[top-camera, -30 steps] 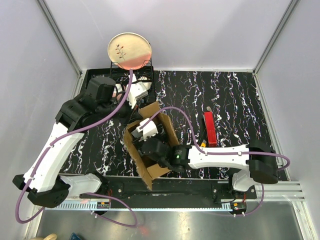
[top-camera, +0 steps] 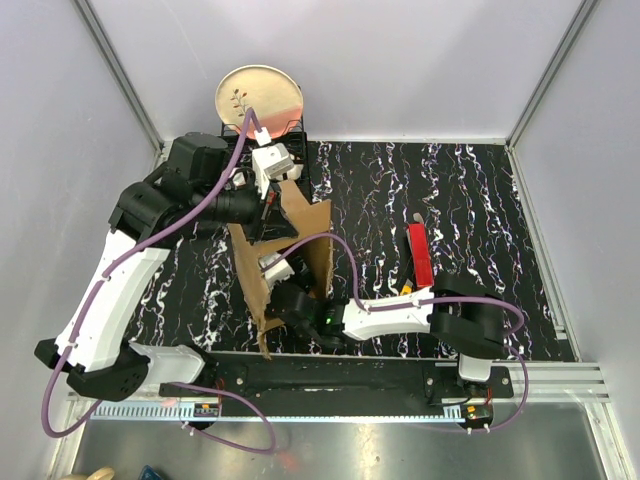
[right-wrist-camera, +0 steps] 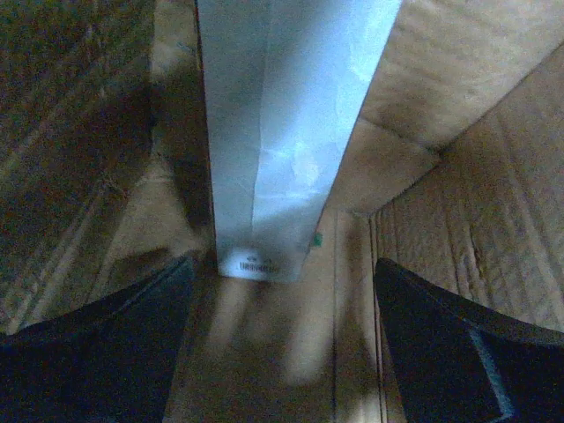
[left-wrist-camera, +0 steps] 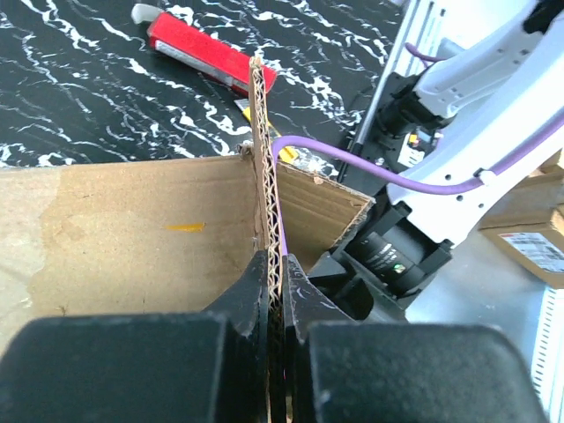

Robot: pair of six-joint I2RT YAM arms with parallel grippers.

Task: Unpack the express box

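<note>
The open cardboard box [top-camera: 244, 265] stands left of the table's middle in the top view. My left gripper is shut on a thin upright cardboard edge [left-wrist-camera: 262, 150] of it. Inside the box, in the dim right wrist view, a tall pale carton [right-wrist-camera: 273, 132] stands with a small barcode label at its lower end. My right gripper is open within the box, its fingers [right-wrist-camera: 423, 308] spread on either side of the carton's lower end, with nothing gripped. In the top view the right arm hides most of the box's inside.
A red box cutter package [top-camera: 419, 255] and a yellow-handled tool [top-camera: 407, 286] lie on the black marbled table to the right. A wire rack [top-camera: 305, 150] with a round plate [top-camera: 259, 100] stands at the back. The table's far right is clear.
The box has turned and shifted a little to the left. My left gripper has come lower and nearer the front. The right arm has moved left along with the box.
</note>
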